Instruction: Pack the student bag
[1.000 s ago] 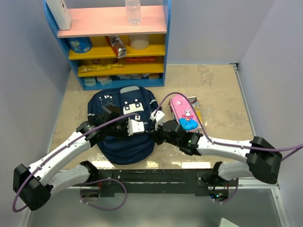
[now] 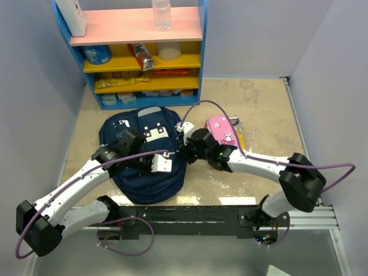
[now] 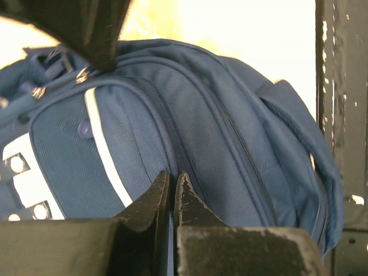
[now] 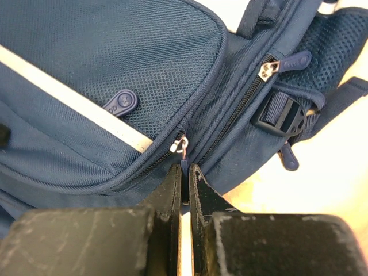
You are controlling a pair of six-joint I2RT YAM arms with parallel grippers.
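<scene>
The navy backpack (image 2: 144, 184) lies on the table in front of the shelf. From the left, my left gripper is over its middle, shut on a piped seam of the backpack's fabric, beside a white stripe. At the bag's right side, my right gripper is shut on a zipper pull hanging from a silver slider (image 4: 179, 144). Other zipper pulls (image 4: 293, 62) and a strap buckle (image 4: 279, 115) show nearby in the right wrist view.
A pink case (image 2: 220, 129) with other items lies right of the bag. The shelf unit (image 2: 138, 36) with bottles and supplies stands at the back. Table space is bare at the far right (image 2: 270, 115).
The backpack has shifted left and slightly toward the front edge. My right gripper has moved back and a little down, and my left gripper a little left and down.
</scene>
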